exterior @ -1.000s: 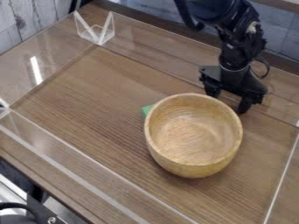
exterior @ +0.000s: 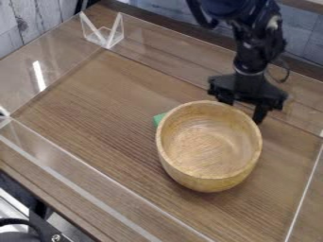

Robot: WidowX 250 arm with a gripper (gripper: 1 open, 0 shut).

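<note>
My black gripper (exterior: 250,91) hangs at the upper right, just behind a large round wooden bowl (exterior: 209,151), its fingers pointing down near the bowl's back rim. The fingertips are blurred; whether anything is between them, and how wide they stand, is unclear. A small green object (exterior: 159,120) lies at the bowl's left, partly hidden by it.
A clear acrylic holder (exterior: 101,32) stands at the back left. The wooden tabletop (exterior: 89,123) is clear across its left and middle, with its edge at the lower left.
The gripper has shifted slightly left. The bowl and green object look unmoved.
</note>
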